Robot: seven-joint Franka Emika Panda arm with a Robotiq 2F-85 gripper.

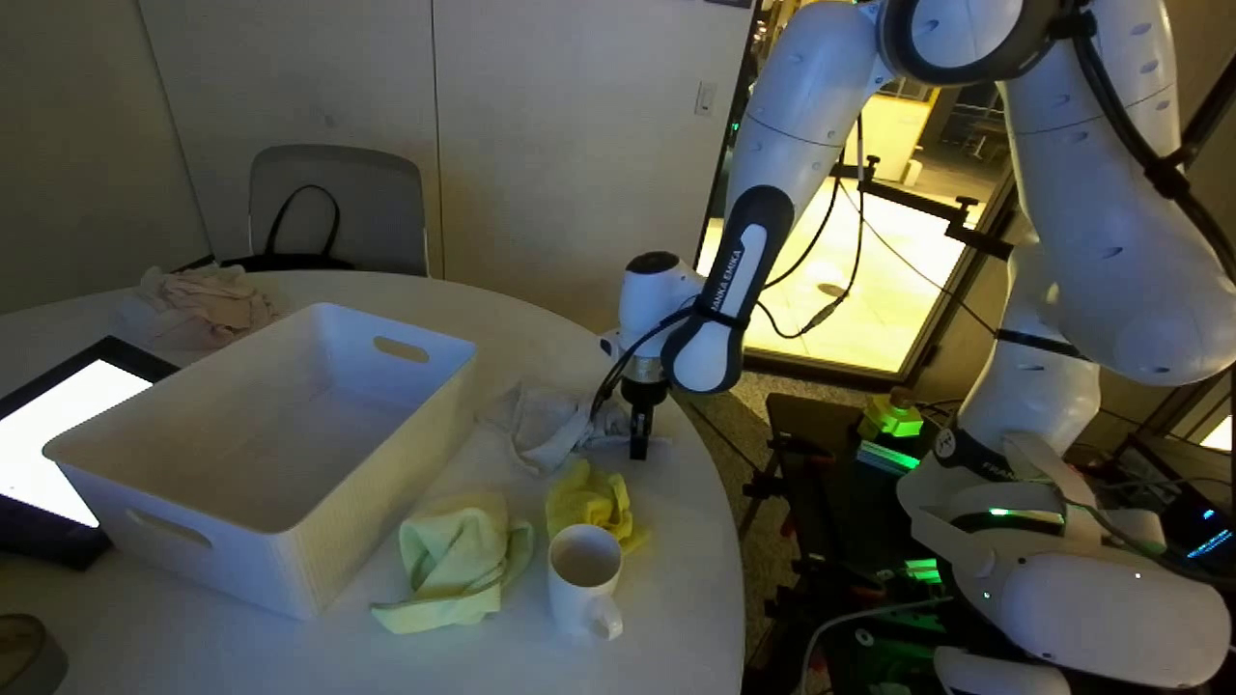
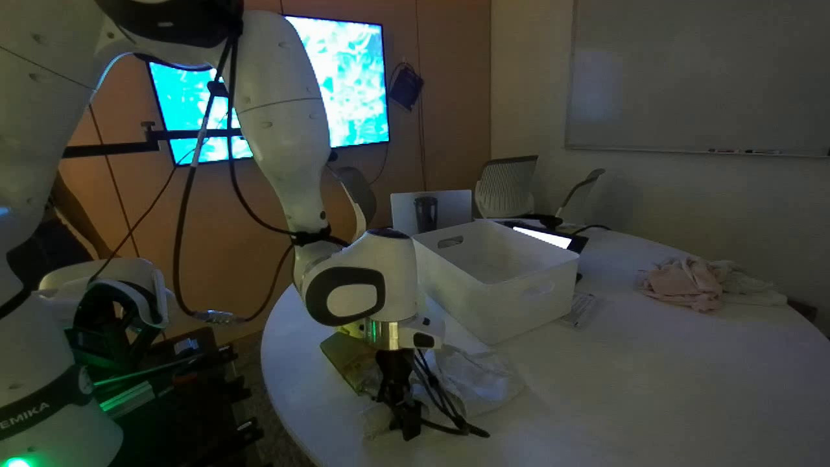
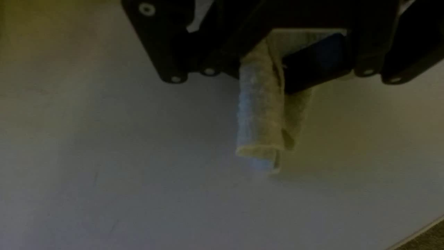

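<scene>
A crumpled white-grey cloth [image 1: 542,427] lies on the round table beside the bin. My gripper [image 1: 639,450] points down at the cloth's right end, low over the table. In the wrist view, a folded part of the cloth [image 3: 261,112] is pinched between the dark fingers, its free end hanging toward the camera's lower side. The gripper is shut on it. Exterior view 2 has the rest of the cloth [image 2: 478,377] spread behind the gripper and its cables.
An empty white bin [image 1: 400,481] stands left of the cloth. Nearer the front are a pale green cloth [image 1: 458,562], a yellow cloth [image 1: 588,496] and a white mug [image 1: 582,585]. A pinkish cloth [image 1: 214,303] and a lit screen [image 1: 58,434] lie far left.
</scene>
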